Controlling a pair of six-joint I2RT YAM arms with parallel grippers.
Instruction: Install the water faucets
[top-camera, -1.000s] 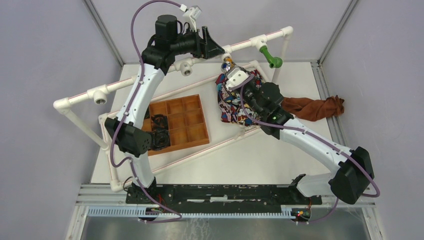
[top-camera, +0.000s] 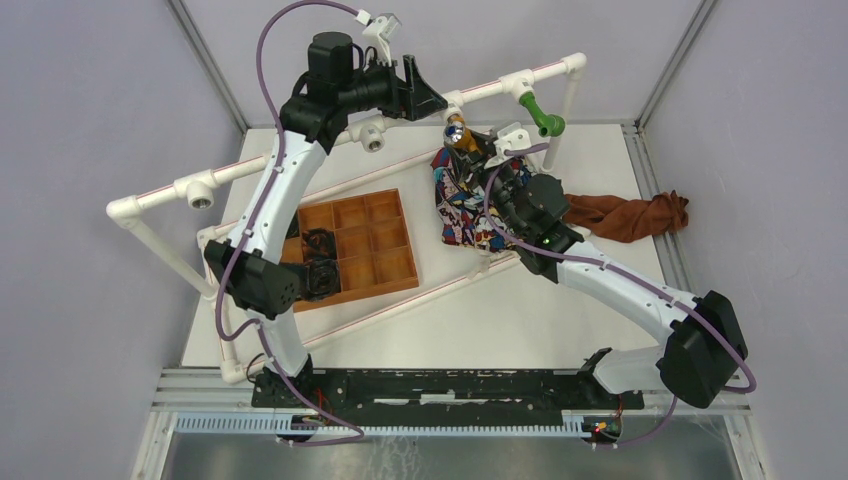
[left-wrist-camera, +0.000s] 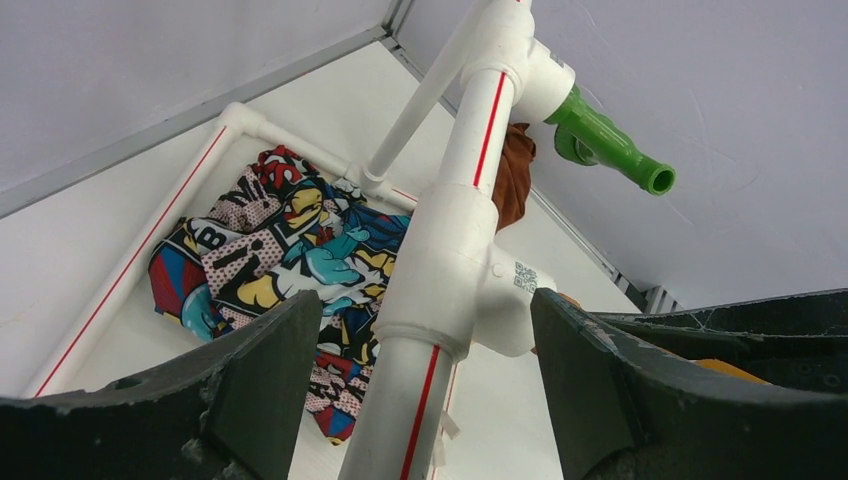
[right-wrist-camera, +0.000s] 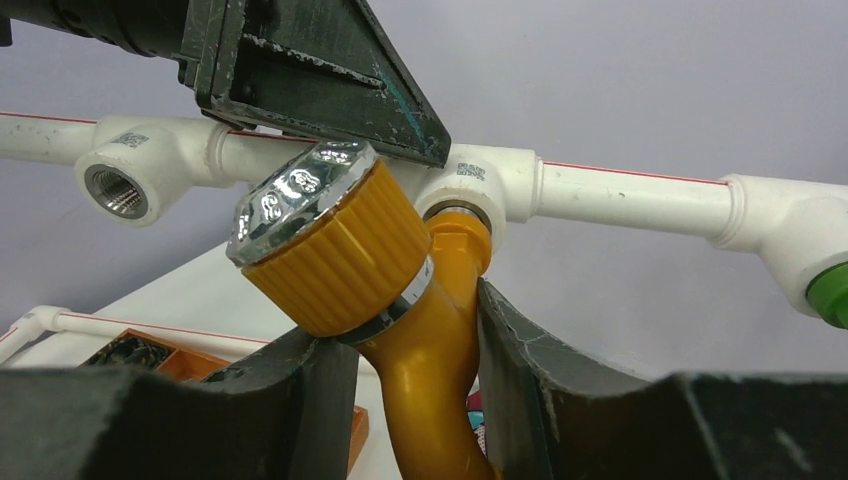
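An orange faucet with a chrome cap (right-wrist-camera: 385, 400) meets a white tee (right-wrist-camera: 470, 175) on the upper pipe; my right gripper is shut on its body, below the cap. My left gripper is part open around the pipe at that same tee (left-wrist-camera: 430, 250), its fingers either side; whether they touch it I cannot tell. A green faucet (top-camera: 540, 118) is fitted in the tee to the right. Tees left of the orange faucet show empty threaded openings (right-wrist-camera: 118, 192).
An orange compartment box (top-camera: 375, 240) with black items lies under the frame at left. A patterned cloth (left-wrist-camera: 270, 250) and a brown cloth (top-camera: 625, 215) lie on the white board. The front middle of the board (top-camera: 480, 330) is bare.
My right gripper and wrist have turned since about a second ago. The left arm is almost unchanged.
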